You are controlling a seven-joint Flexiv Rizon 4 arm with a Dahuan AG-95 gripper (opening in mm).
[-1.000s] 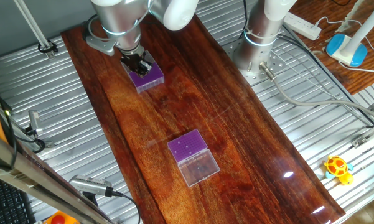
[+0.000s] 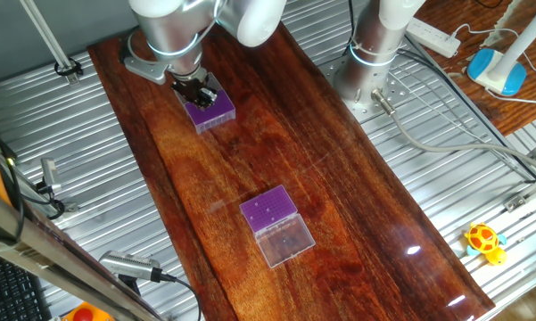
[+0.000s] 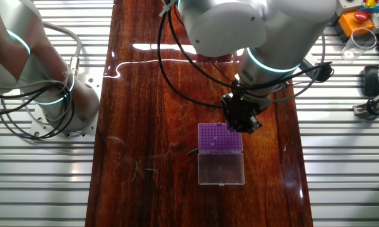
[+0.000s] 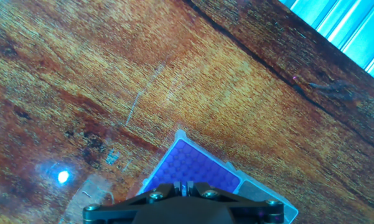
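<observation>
A purple box (image 2: 214, 115) of small wells stands at the far end of the wooden table, its clear lid (image 3: 221, 169) folded open. Over this box is my gripper (image 2: 202, 98), its tips close above the wells. In the wrist view, the gripper crosses the purple grid (image 4: 195, 164) from below, with its fingertips near each other. Whether anything small sits between them cannot be made out. A second purple box (image 2: 268, 209), with its clear lid (image 2: 285, 241) open, lies nearer the middle; a few pale spots show in its wells.
The wooden table (image 2: 339, 214) is bare around both boxes. The base of my own arm (image 2: 373, 58) rises at the right edge, with cables beside it. A toy turtle (image 2: 484, 239) sits off the table at right.
Over the last second the wrist has shifted very slightly above the far box. Both boxes are where they were about a second ago.
</observation>
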